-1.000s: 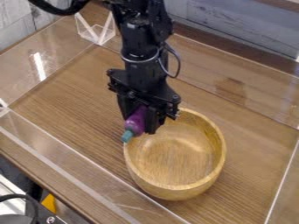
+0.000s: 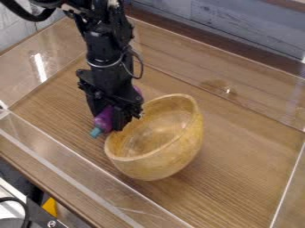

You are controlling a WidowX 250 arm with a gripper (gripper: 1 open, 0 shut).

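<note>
My black gripper (image 2: 110, 107) hangs at the left-centre, over the left rim of a pale tan oval bowl (image 2: 158, 147). A purple object with a teal tip (image 2: 103, 119) is under the fingers, just left of the bowl; the gripper appears shut on it. The bowl is tilted, its right side raised and its left rim low, close to the fingertips. The fingertips themselves are mostly hidden by the purple object and the bowl.
The wooden tray floor (image 2: 233, 107) is clear to the right and behind. Clear walls border the tray at the left, with a small yellow object (image 2: 49, 205) outside at the lower left.
The gripper has moved left with the purple object. The bowl has shifted left and become tilted, from lying flatter at the right.
</note>
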